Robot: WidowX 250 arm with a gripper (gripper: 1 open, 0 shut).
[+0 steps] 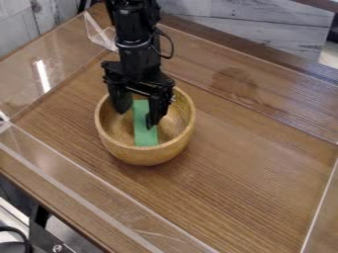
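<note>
A wooden bowl (172, 146) stands left of centre on the table. In it lies a green object (144, 134), its upper part hidden under the gripper. My black gripper (138, 105) reaches down from the top into the bowl, open, its fingers either side of the green object's upper end.
The wooden table (251, 178) is clear to the right of the bowl and in front of it. A whitish board wall (264, 25) runs along the back. At the lower left are the table's edge and a black cable.
</note>
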